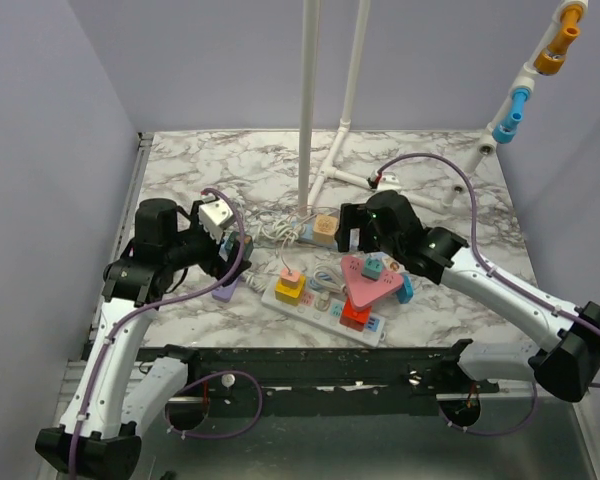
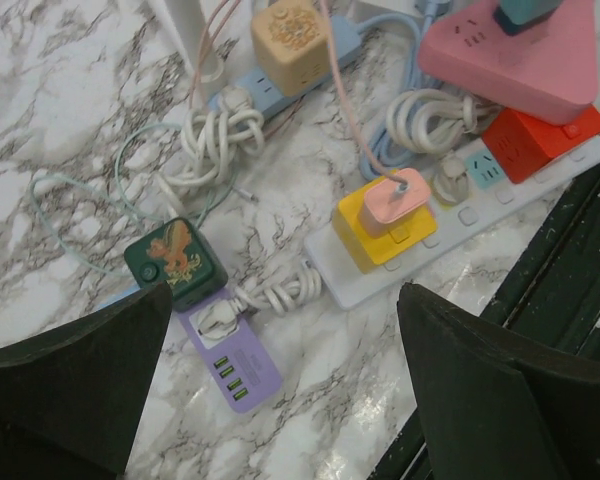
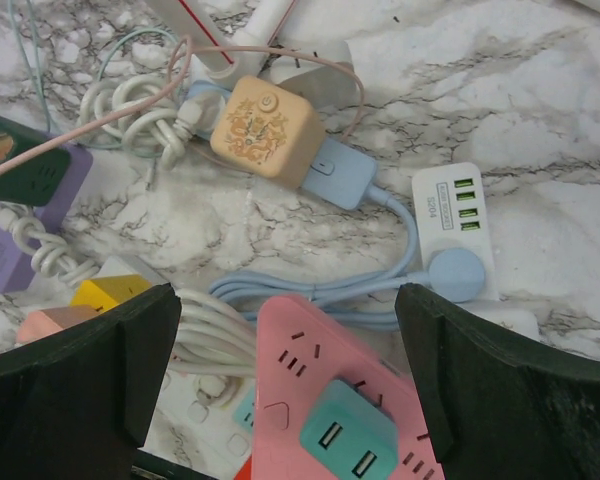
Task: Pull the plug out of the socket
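A long white power strip holds a yellow cube topped by a small pink plug with a pink cable, plus a red cube. My left gripper stands open at the left, over the green cube and purple strip, short of the yellow cube. My right gripper is open above the pink triangular socket with its teal cube, near the beige cube. Nothing shows between either gripper's fingers.
Coiled cables lie among the sockets. A white vertical pole rises behind them. A light blue strip and a small white USB strip lie toward the back and right. Bare marble shows at the back left.
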